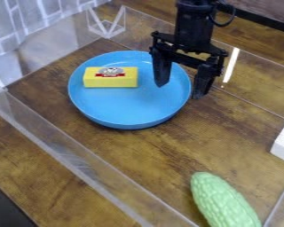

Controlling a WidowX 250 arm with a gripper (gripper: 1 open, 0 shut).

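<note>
The black gripper (181,69) stands open over the right part of a blue plate (127,106), its two fingers apart and pointing down, with nothing visible between them. On the plate's left half lies a yellow block (110,77) with a printed label on top. The gripper is to the right of the block, apart from it.
A green vegetable-like object (222,201) lies at the front right. A white object (282,140) sits at the right edge. Clear plastic walls run along the left. The wooden surface (61,168) is otherwise bare at front left and right of the plate.
</note>
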